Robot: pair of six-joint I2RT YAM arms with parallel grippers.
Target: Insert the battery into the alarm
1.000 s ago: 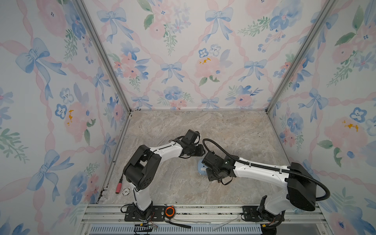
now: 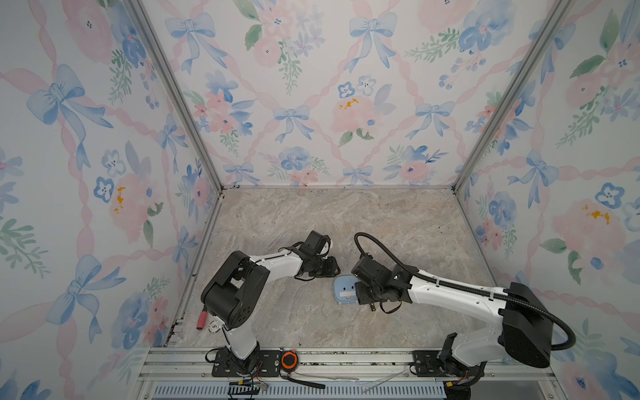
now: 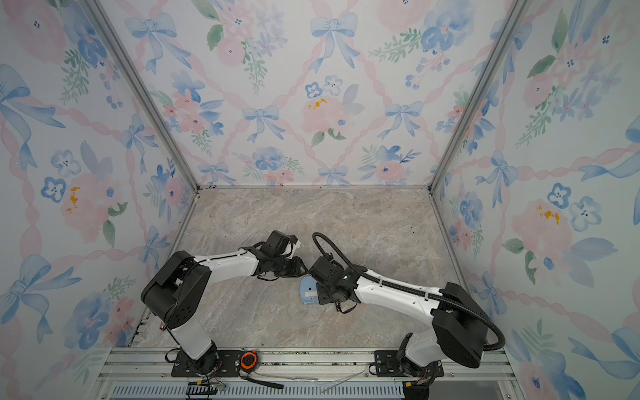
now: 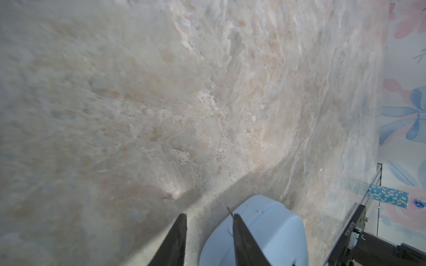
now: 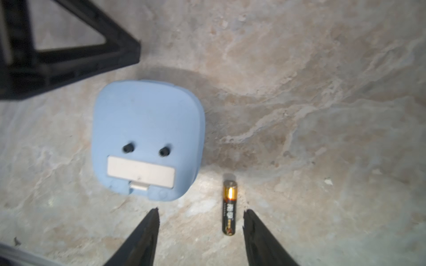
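The pale blue alarm (image 5: 146, 115) lies on the table, its face up with two black pegs and a light rectangular panel (image 5: 141, 172). A black and gold battery (image 5: 229, 208) rests apart from it. My right gripper stands open above the table, the battery showing between its fingers but not held. The black tip of my left gripper is beside the alarm's far corner. In the left wrist view a gap shows between its fingers, with the alarm (image 4: 261, 230) partly behind one; whether it grips the alarm cannot be told.
A red-handled tool (image 2: 201, 320) and a round chip (image 2: 214, 327) lie at the left front. An orange-ringed item (image 2: 288, 360) sits on the front rail. The back half of the table (image 2: 346, 210) is clear.
The right arm has swung to the right.
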